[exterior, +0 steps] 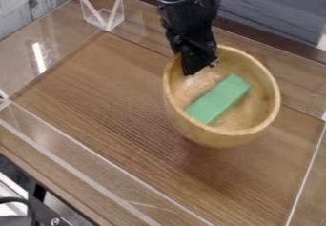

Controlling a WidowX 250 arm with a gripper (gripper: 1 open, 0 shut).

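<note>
A tan oval bowl point(254, 111) is held tilted above the right half of the wooden surface, with a green rectangular block point(216, 99) inside it. My black gripper point(193, 60) reaches down from the top centre, shut on the bowl's upper-left rim. The fingertips are partly hidden against the rim and the bowl's pale inside.
A bare wooden tabletop point(90, 125) fills the left and lower area. A clear acrylic object point(105, 12) stands at the upper left. A dark cable loop point(15, 211) lies at the lower left edge.
</note>
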